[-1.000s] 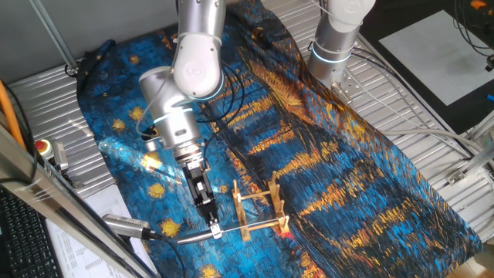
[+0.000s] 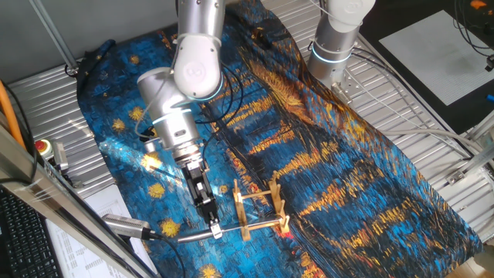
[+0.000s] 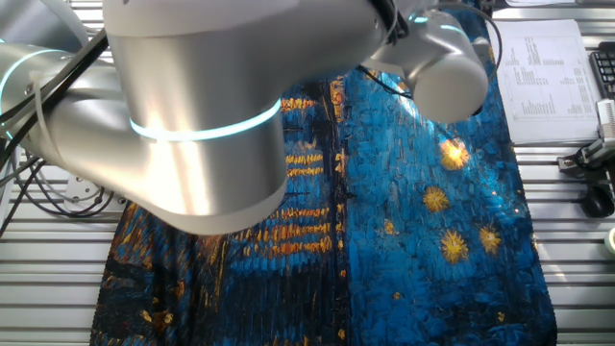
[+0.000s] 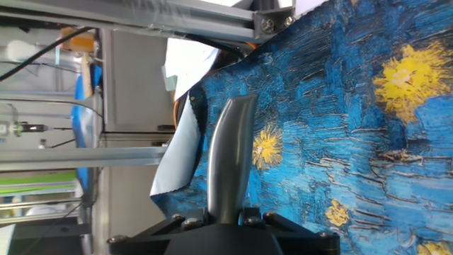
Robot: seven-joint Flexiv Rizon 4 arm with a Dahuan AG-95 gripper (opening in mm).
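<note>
A metal utensil, likely a knife, shows its smooth silver handle (image 2: 194,236) on the left side of my gripper (image 2: 215,229), which is shut on it. Its thin far part runs right toward a small wooden rack (image 2: 258,212) and seems to lie over or against it; whether they touch I cannot tell. In the wrist view the handle (image 4: 233,145) points up and away from the gripper, and the fingertips are largely hidden behind dark parts. The far end of the utensil is out of that view. Exterior view 2 shows neither rack nor gripper.
A blue and orange painted cloth (image 2: 340,193) covers the table, mostly bare beyond the rack. A grey device with a cable (image 2: 127,226) sits left of the handle, near a metal post (image 2: 73,205). A silver part of my own arm (image 2: 332,50) stands at the back.
</note>
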